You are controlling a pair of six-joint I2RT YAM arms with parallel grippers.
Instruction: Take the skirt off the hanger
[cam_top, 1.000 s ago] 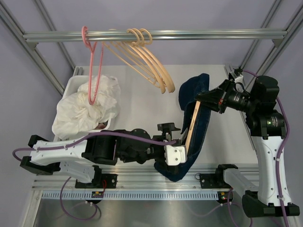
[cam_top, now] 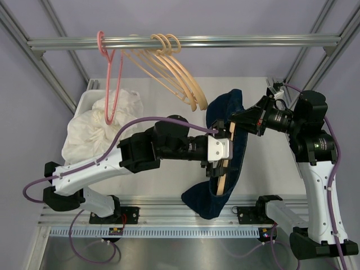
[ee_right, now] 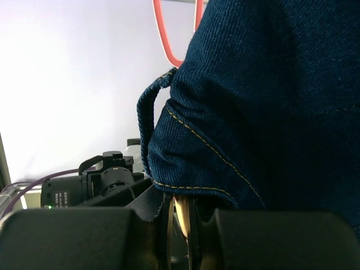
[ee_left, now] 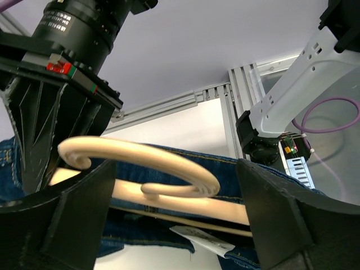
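The dark denim skirt (cam_top: pixel 205 197) hangs upright-ish at centre right, a pale wooden hanger (cam_top: pixel 224 179) along its opening. My right gripper (cam_top: pixel 239 121) is shut on the top of hanger and skirt; in the right wrist view denim (ee_right: pixel 264 101) fills much of the frame above its fingers. My left gripper (cam_top: pixel 219 152) is around the hanger's middle, fingers (ee_left: pixel 56 230) apart on either side of it, the hook (ee_left: pixel 140 149) between them in the left wrist view.
A rail with wooden hangers (cam_top: pixel 174 73) and one pink hanger (cam_top: pixel 108 84) crosses above. A white bin (cam_top: pixel 87 104) with white cloth stands at the left.
My left gripper has moved up and right along the hanger, closer to my right gripper. The skirt and right arm have shifted slightly leftward.
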